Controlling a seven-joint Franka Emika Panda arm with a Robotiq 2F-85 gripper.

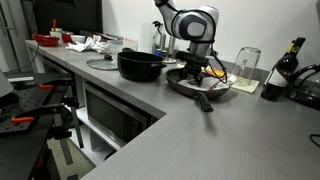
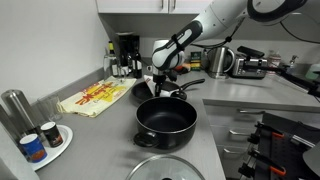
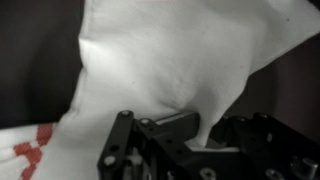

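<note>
A white cloth (image 3: 165,60) fills much of the wrist view, with a red-patterned part at the lower left. My gripper is shut on a fold of it, the fabric running in between the dark fingers. In exterior view 1 the gripper (image 1: 198,70) is low inside a dark frying pan (image 1: 178,83), whose handle (image 1: 205,102) points toward the camera. Some white cloth (image 1: 217,78) shows over the pan's right side. In exterior view 2 the black pot blocks part of the pan, and the fingertips are hard to make out.
A deep black pot (image 1: 140,66) stands left of the pan, and a glass lid (image 2: 163,167) lies to the left of it. A glass jar (image 1: 247,63) and a dark bottle (image 1: 273,86) are behind and to the right. The counter's right front (image 1: 220,145) is clear.
</note>
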